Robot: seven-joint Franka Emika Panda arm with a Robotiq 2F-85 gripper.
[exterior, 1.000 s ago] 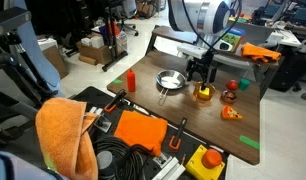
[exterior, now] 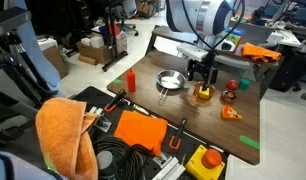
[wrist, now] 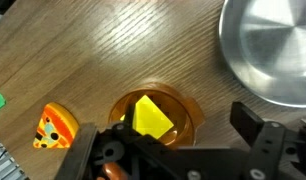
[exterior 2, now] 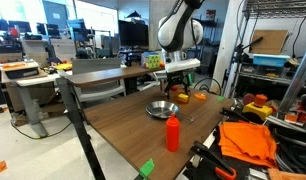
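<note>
Wide apart, the fingers of my gripper frame nothing that they touch in the wrist view. Beneath it sits an amber see-through cup or bowl [wrist: 193, 112] with a yellow block [wrist: 151, 117] inside, partly covered by the gripper's body. In exterior view 1 the gripper [exterior: 200, 83] hangs just over that amber bowl [exterior: 201, 99]. A silver pan [wrist: 273, 45] lies to one side, its handle visible in exterior view 1. Near the bowl lies a toy pizza slice [wrist: 55, 125].
A red bottle [exterior: 131, 80] stands at the table's left side. Red round items [exterior: 229, 96] sit right of the bowl. Orange cloth [exterior: 141, 130], cables and clamps crowd the near edge. Bare wood [wrist: 63, 50] is free beyond the bowl.
The arm and gripper have shifted very slightly over the bowl. The objects on the table look unmoved.
</note>
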